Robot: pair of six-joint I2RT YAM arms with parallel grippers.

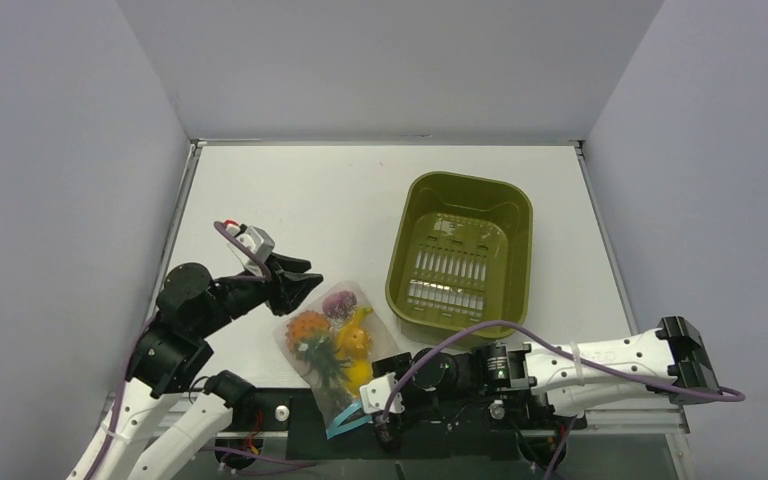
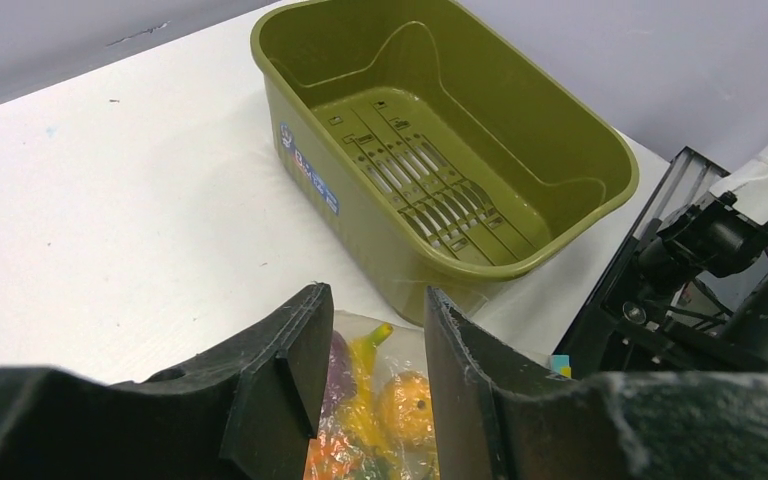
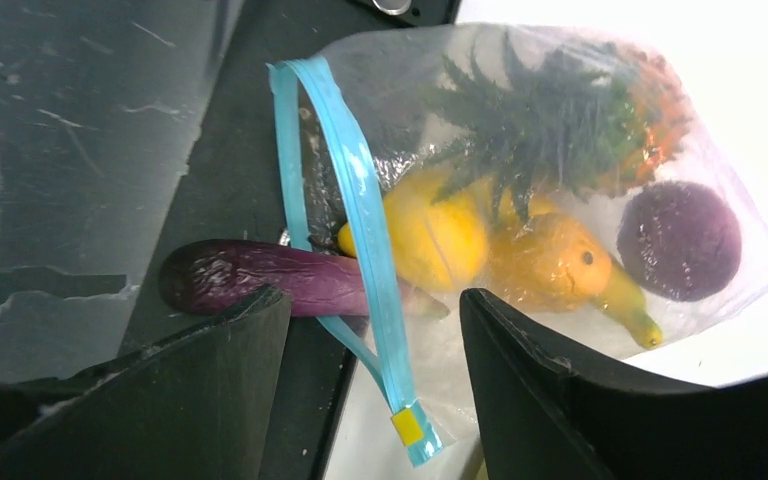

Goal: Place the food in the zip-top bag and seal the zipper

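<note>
A clear zip bag (image 3: 550, 110) with a blue zipper (image 3: 365, 200) holds a pineapple (image 3: 530, 120), a yellow fruit (image 3: 430, 235), a yellow-orange piece (image 3: 550, 265) and a purple round piece (image 3: 680, 240). In the right wrist view, an eggplant (image 3: 230, 275) lies through the bag's mouth, its thick end outside on the dark table edge and its stem end inside. My right gripper is open above the zipper and eggplant. Beyond the bag's closed end, my left gripper stands with its fingers apart and nothing between them.
An empty green basket (image 1: 460, 260) stands right of the bag. The white table (image 1: 300, 190) is free at the back left. A dark strip (image 1: 300, 430) runs along the front edge.
</note>
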